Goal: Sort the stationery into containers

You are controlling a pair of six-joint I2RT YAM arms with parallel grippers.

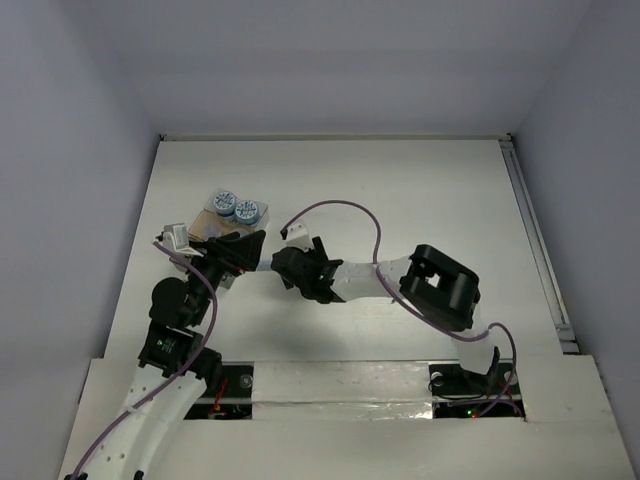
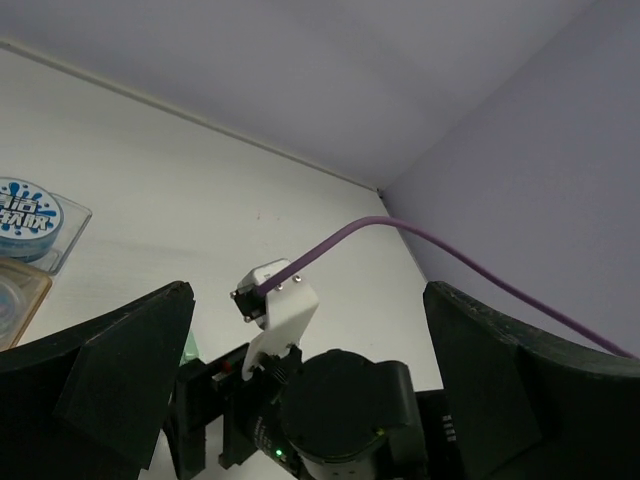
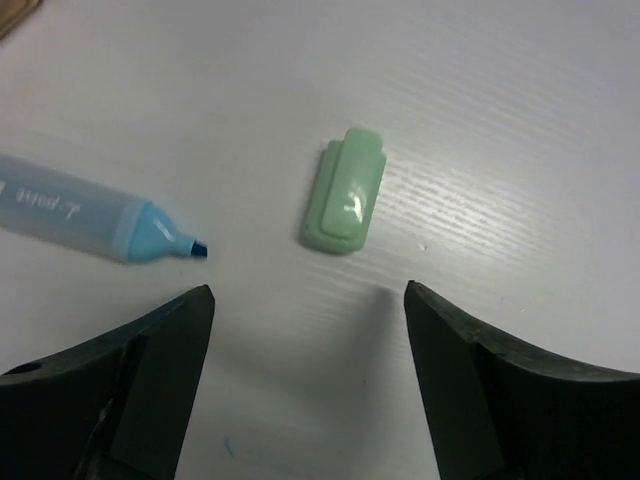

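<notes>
In the right wrist view a small green block (image 3: 343,190), likely an eraser, lies on the white surface, and a light-blue marker (image 3: 70,205) lies to its left. My right gripper stands open above and in front of them, fingers apart, nothing between. In the top view it (image 1: 300,247) is near the middle-left. My left gripper is open over the containers' near side, with the right arm showing beyond its fingers. A clear box with blue round tins (image 1: 246,211) and a tan compartment (image 1: 208,225) sits at the left, partly hidden by the left arm.
The right and left arms are close together. The white table (image 1: 410,190) is clear at the back and right. Walls enclose it at the back and sides.
</notes>
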